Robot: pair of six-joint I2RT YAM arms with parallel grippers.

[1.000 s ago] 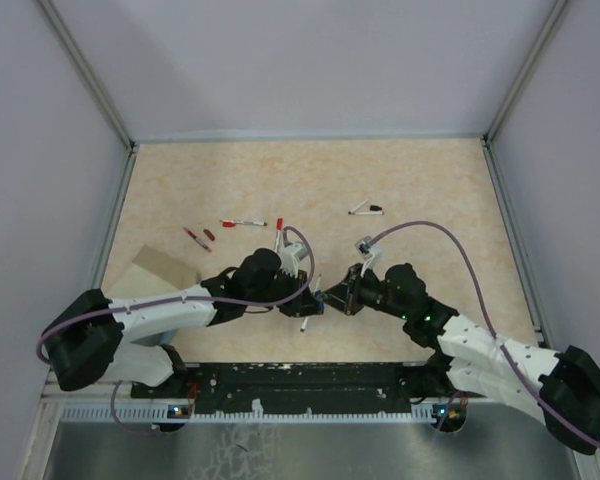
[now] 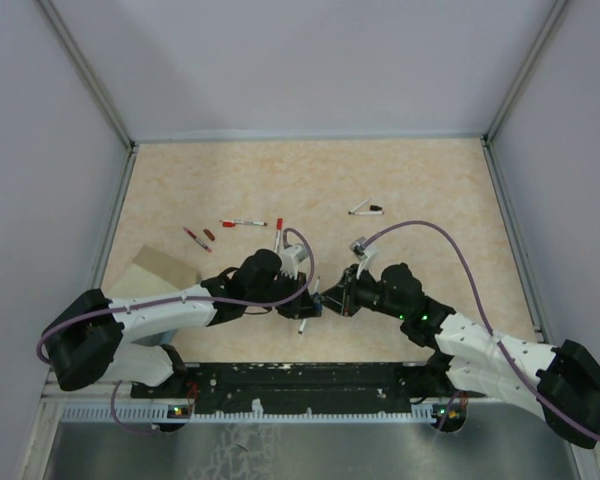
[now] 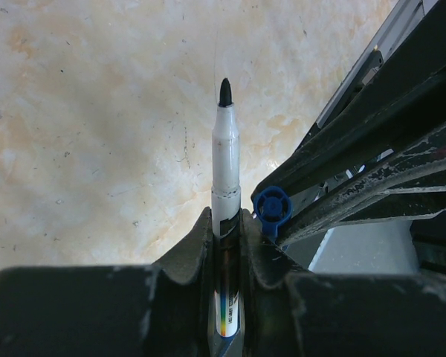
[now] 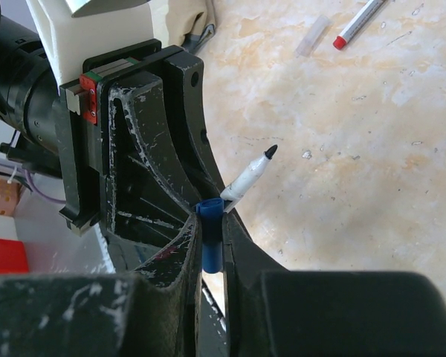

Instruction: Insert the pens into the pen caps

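A white pen (image 3: 225,152) with a bare dark tip stands lengthwise in my left gripper, which is shut on its barrel. My right gripper is shut on a blue pen cap, whose end also shows as a blue ring (image 3: 271,208) in the left wrist view. There the cap lies to the right of the barrel, below the tip. The right wrist view has the pen's tip (image 4: 270,152) up and right of the cap, apart from its mouth. From above, both grippers meet near the table's front, the left gripper (image 2: 314,304) close against the right.
Behind the left arm lie a red pen (image 2: 197,239), a small red cap (image 2: 209,235) and a red-capped pen (image 2: 243,222). Two white pens (image 2: 358,206) and a black cap (image 2: 377,209) rest at the back right. The far table is otherwise clear but for another red-capped white pen just behind the left gripper.
My right gripper has shifted slightly toward the left over the last second. The left arm has hardly moved, and both grips look unchanged.
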